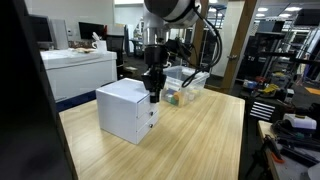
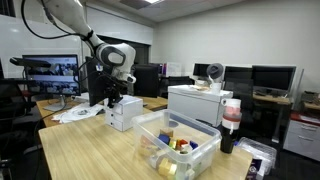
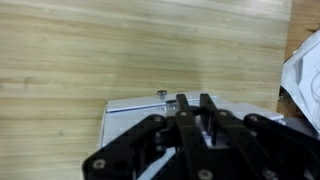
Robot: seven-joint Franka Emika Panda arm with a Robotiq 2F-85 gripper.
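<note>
A white box with drawers (image 1: 124, 116) stands on the wooden table, its front turned toward the right in exterior view 1. At the upper part of that front is my gripper (image 1: 154, 97), pointing down and shut where the top drawer's knob sits. The fingers hide the knob itself. A lower knob (image 1: 151, 125) shows free beneath it. In the wrist view the dark gripper covers much of the white box (image 3: 124, 124), and one small knob (image 3: 162, 94) sticks out from the front edge. Both drawers look closed, as far as they show.
A clear bin (image 2: 205, 148) with several colourful items stands on the table apart from the box. A dark bottle with a red top (image 2: 231, 116) is beyond it. White cloth or paper (image 2: 70, 115) lies behind the box. Bare table lies in front of the drawers.
</note>
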